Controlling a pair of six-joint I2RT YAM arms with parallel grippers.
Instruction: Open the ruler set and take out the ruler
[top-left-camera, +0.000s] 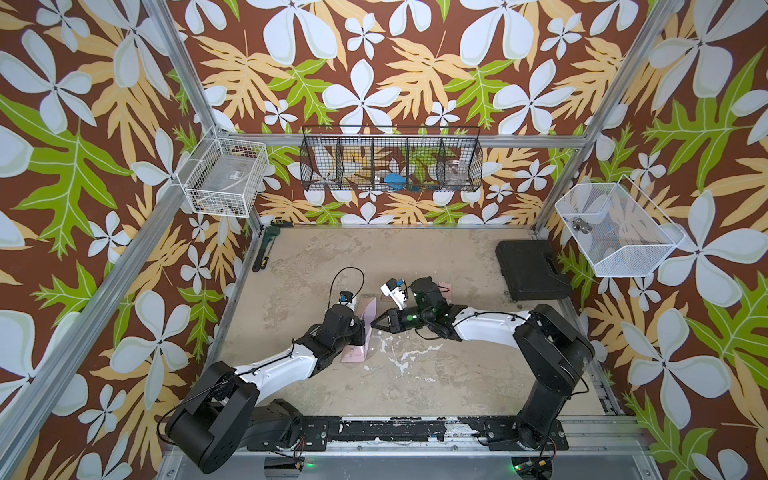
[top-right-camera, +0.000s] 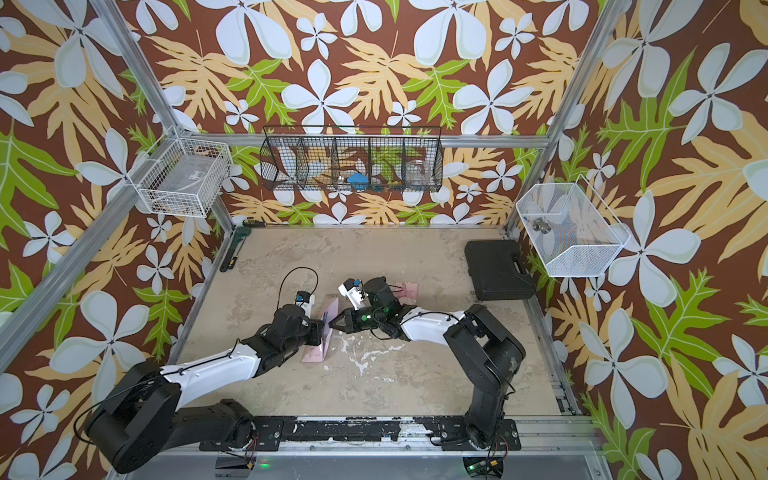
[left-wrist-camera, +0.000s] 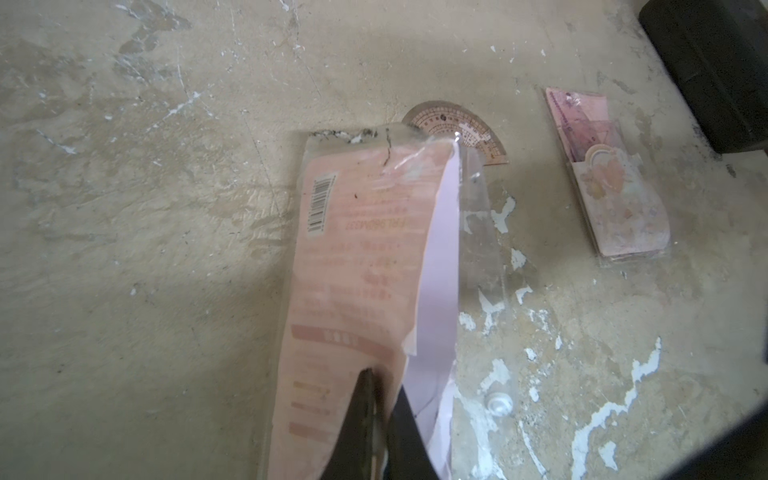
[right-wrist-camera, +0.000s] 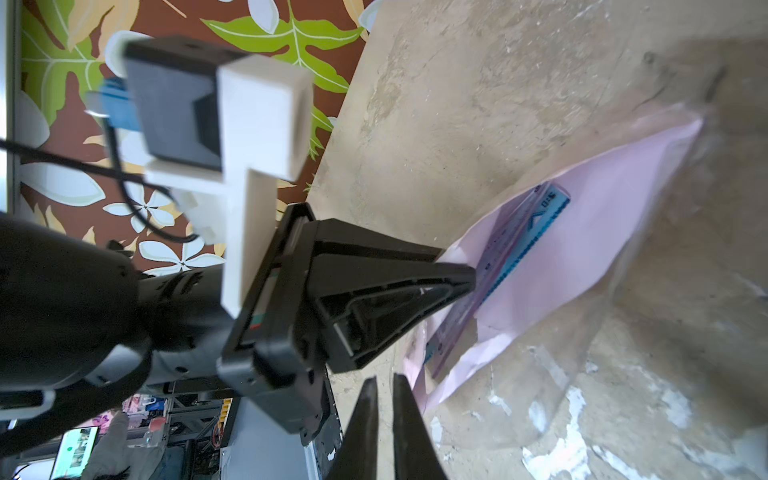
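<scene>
The ruler set is a clear pouch with a pink card (left-wrist-camera: 352, 264), lying on the table under my left gripper. My left gripper is shut on the pouch's upper sheet and holds its mouth apart. Inside, the right wrist view shows a blue ruler (right-wrist-camera: 537, 228) beside another clear strip, against the lilac card lining (right-wrist-camera: 592, 216). My right gripper faces the mouth from the right, its fingers parted a little, nothing visible between them. A brown protractor (left-wrist-camera: 456, 128) lies outside, by the pouch's far end.
A smaller pink packet (left-wrist-camera: 616, 184) lies to the right, partly behind the right arm from above. At the back right stands a black case (top-left-camera: 532, 270); a green-handled tool (top-left-camera: 265, 248) lies back left. Table at the front is clear.
</scene>
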